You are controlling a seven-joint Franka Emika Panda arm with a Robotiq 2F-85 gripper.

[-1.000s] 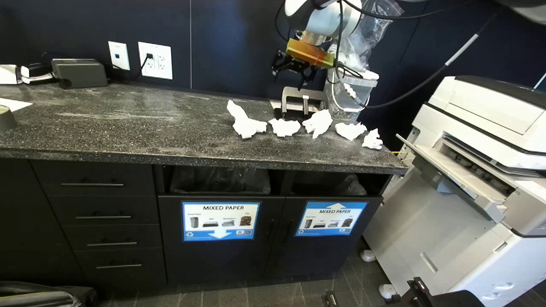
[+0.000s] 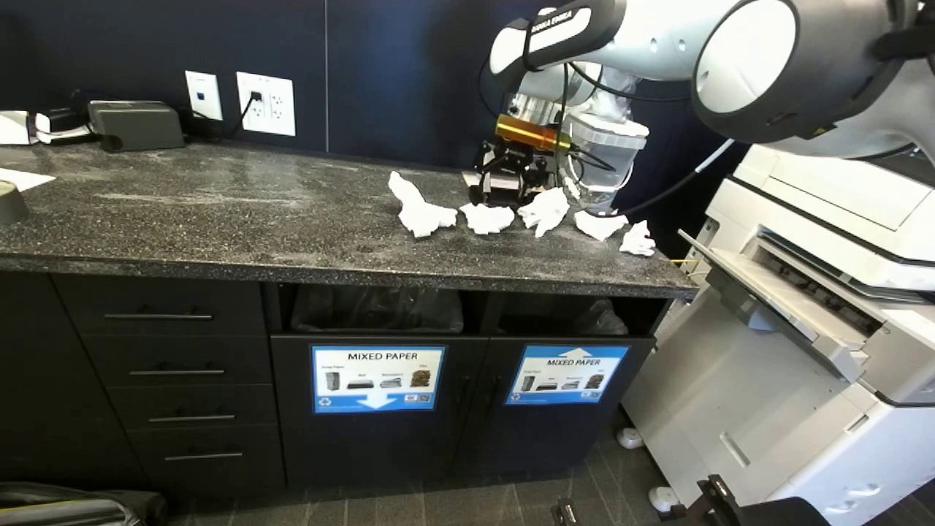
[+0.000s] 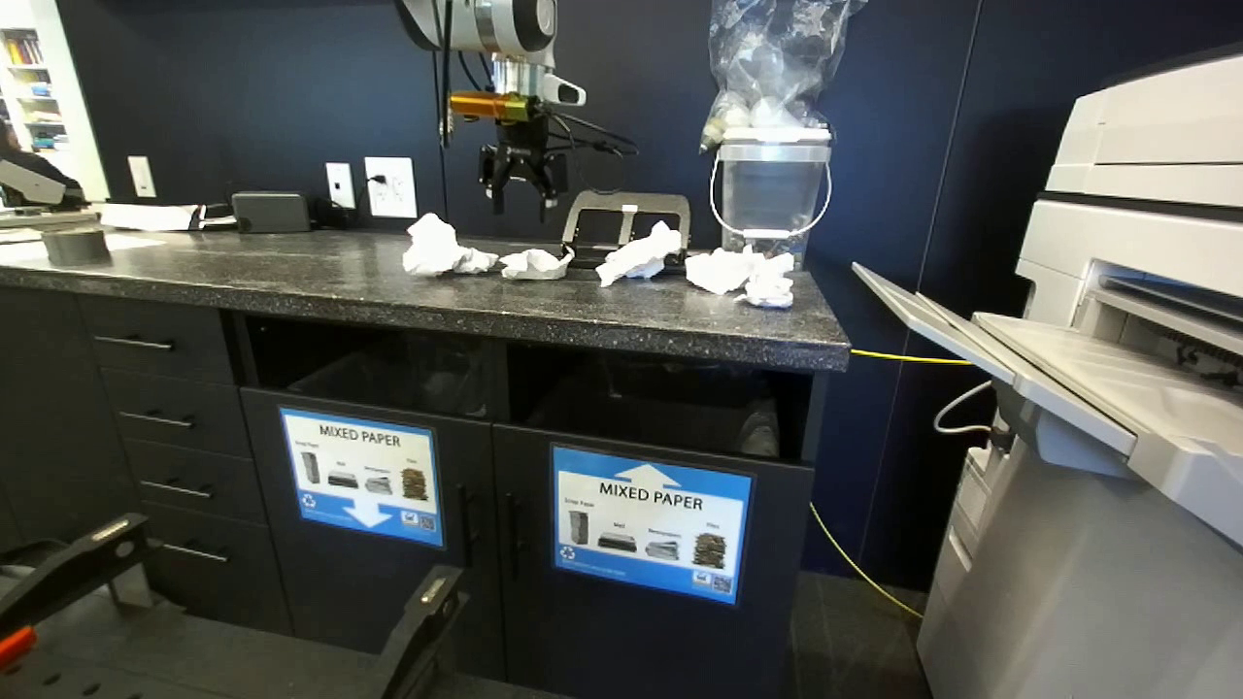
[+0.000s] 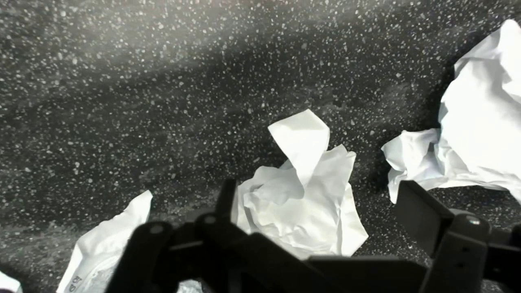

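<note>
Several crumpled white papers lie in a row on the dark speckled counter (image 2: 263, 228). In the wrist view one crumpled paper (image 4: 298, 210) sits between the spread fingers of my gripper, lower down on the counter. This looks like the second paper from the left (image 3: 536, 264) in exterior view 2. My open gripper (image 3: 520, 210) hangs above the counter there, holding nothing. The biggest paper (image 4: 483, 112) is at the right of the wrist view. Another paper (image 4: 110, 239) at lower left is partly hidden by a finger.
Behind the papers stand a dark metal frame (image 3: 629, 208) and a clear lidded bucket (image 3: 771, 192) with a plastic bag (image 3: 775, 64) on top. Below are open bin slots. A printer (image 2: 815, 254) flanks the right end; the counter's left stretch is mostly clear.
The gripper has come down towards the counter and turned from a tilt to pointing downward, now in front of the metal frame in exterior view 1. The papers have stayed put.
</note>
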